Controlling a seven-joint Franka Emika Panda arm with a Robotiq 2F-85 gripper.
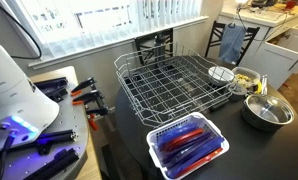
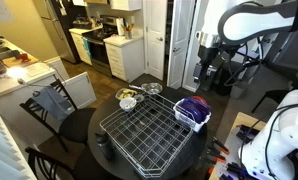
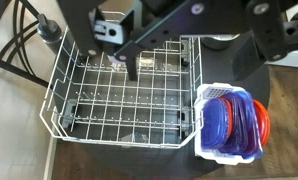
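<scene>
My gripper hangs over the table with its dark fingers well apart and nothing between them; in the second exterior view the gripper [image 2: 201,68] is small and dark below the white arm. Beneath it in the wrist view lies a large, empty white wire rack [image 3: 124,144]. A white plastic basket [image 3: 201,103] stands at the rack's right side, holding blue and red items [image 3: 217,122]. From the first exterior view, the basket [image 1: 153,152] sits at the near end of the wire rack [image 1: 149,115], apart from the gripper, which is out of that view.
Beyond the rack's far end are a steel bowl [image 1: 268,112], a white bowl [image 1: 220,75] and a container with yellow items [image 1: 246,82]. A dark bottle [image 2: 103,146] stands beside the rack. Orange clamps [image 1: 85,99] sit near the arm's base.
</scene>
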